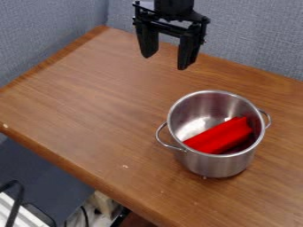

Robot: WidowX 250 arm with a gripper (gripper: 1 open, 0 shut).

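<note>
A steel pot [206,160] with two side handles stands on the right half of the wooden table. A red cylindrical object [219,135] lies inside it, tilted along the bottom. My black gripper [167,52] hangs at the top centre, open, with nothing between its fingers, above and behind the pot.
The wooden table [83,102] is clear on the left and centre. Grey padded walls line the back and left. Some black cables hang past the table's front left edge.
</note>
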